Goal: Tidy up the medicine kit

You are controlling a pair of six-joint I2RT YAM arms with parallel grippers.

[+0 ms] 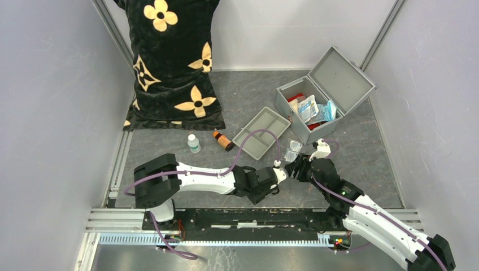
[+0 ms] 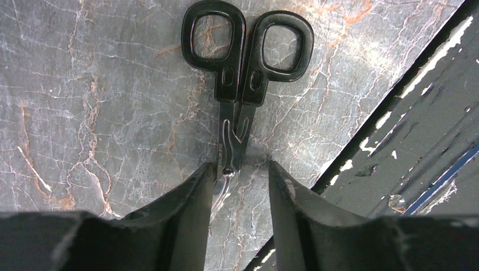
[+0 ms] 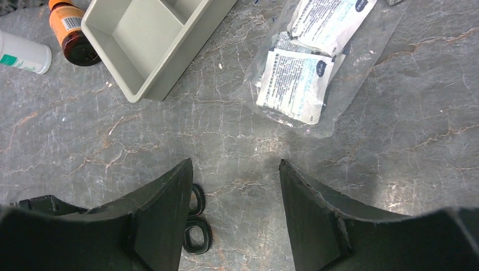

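Black-handled scissors point(image 2: 231, 99) lie on the grey floor below my left gripper, which stands part open with the blades running down beside its left finger. Their handle loops point(image 3: 196, 234) also show in the right wrist view, partly behind a finger. My right gripper is open over bare floor, nothing between its fingers. Ahead of it lies a clear bag of white sachets point(image 3: 299, 84). The grey kit box point(image 1: 308, 132) stands with its lid up, packets inside. An empty divided tray point(image 1: 248, 149), a brown bottle point(image 1: 223, 141) and a white bottle point(image 1: 194, 143) are left of it.
A black cushion with cream flowers point(image 1: 169, 68) fills the back left. The dark front rail point(image 2: 406, 164) runs close to the scissors. Bare floor shows right of the kit box and in front of the bottles.
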